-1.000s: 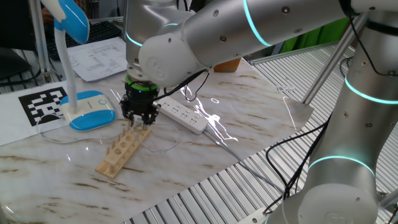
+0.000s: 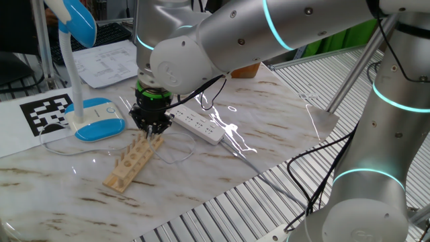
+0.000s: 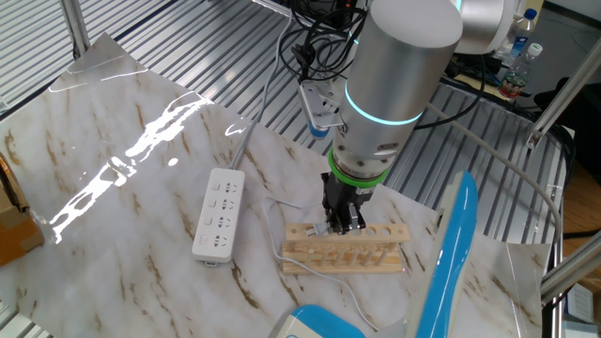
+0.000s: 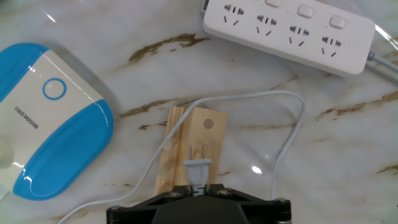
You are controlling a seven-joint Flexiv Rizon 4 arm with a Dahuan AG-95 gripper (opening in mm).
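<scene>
A white two-pin plug (image 4: 198, 169) lies over one end of the wooden rack (image 4: 210, 134), its prongs pointing away from my gripper. The black fingers are shut on the plug's cable end. From the plug, a thin white cord (image 4: 273, 93) loops over the table. Exterior view 2 has the gripper (image 3: 340, 227) low at the rack's top board (image 3: 387, 234), with the pale plug (image 3: 319, 228) beside the fingers. Exterior view 1 puts the gripper (image 2: 149, 133) at the rack's far end, where the plug is hard to make out.
A white power strip (image 4: 289, 31) lies apart from the rack, its sockets facing up. The blue-and-white lamp base (image 4: 59, 118) stands on the rack's other side. A cardboard box (image 3: 14, 216) sits at the table's edge. Bare marble lies around the rack.
A second ago the fingers stood wider apart at the rack's end; they have since drawn together. The arm, rack and power strip look unmoved.
</scene>
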